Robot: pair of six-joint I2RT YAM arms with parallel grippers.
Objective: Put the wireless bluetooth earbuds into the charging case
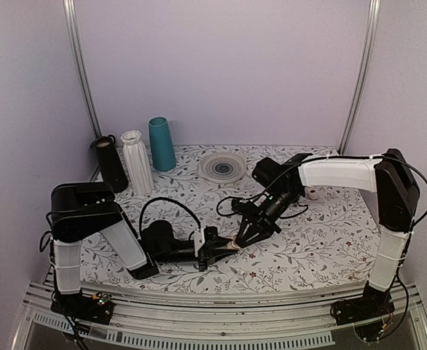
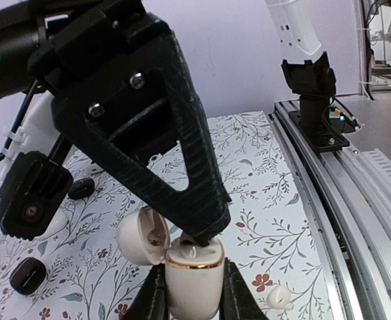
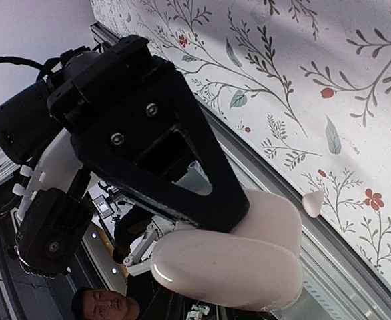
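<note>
The white charging case (image 2: 194, 287) has a gold line around its rim, and its lid (image 2: 141, 238) stands open to the side. My left gripper (image 1: 225, 250) is shut on the case and holds it above the table. From above, my right gripper reaches to the case's opening, its tip at the socket. Its fingers look a little spread in the top view. Whether an earbud sits under that tip is hidden. In the right wrist view, the left finger (image 3: 225, 213) presses on the case behind the lid (image 3: 225, 270). A small white piece, apparently an earbud (image 2: 279, 298), appears to lie on the table.
Black oval objects (image 2: 29, 275) lie on the patterned cloth. At the back stand a dark jug (image 1: 111, 166), a white vase (image 1: 137, 162) and a teal vase (image 1: 162, 144), with a round grey plate (image 1: 212, 157) beside them. The front right of the table is clear.
</note>
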